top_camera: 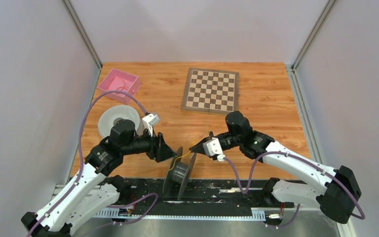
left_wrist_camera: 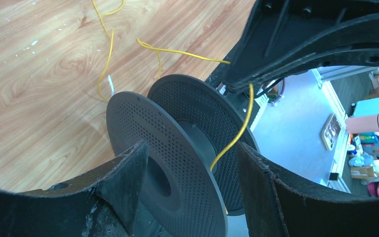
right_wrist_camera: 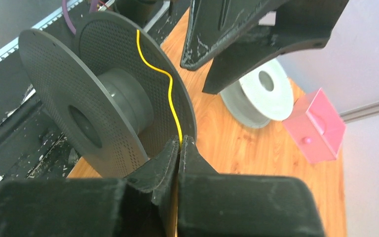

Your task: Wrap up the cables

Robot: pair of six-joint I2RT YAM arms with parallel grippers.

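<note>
The dark grey spool (top_camera: 180,173) stands on its rim at the table's front edge, with its two flanges upright. Pinched in the shut tips of my right gripper is the yellow cable (right_wrist_camera: 170,91), which runs from there across the inner side of one flange. In the left wrist view the same cable (left_wrist_camera: 239,133) drops from the right gripper's dark body into the gap between the flanges. My left gripper stands open above the spool, fingers apart; the right wrist view shows its tips clear of the cable.
Loose yellow cable (left_wrist_camera: 109,52) lies on the wooden table behind the spool. A white spool (top_camera: 109,118) and a pink box (top_camera: 118,83) are at the left, and a chessboard (top_camera: 211,90) lies at the back. Bare wood surrounds the chessboard.
</note>
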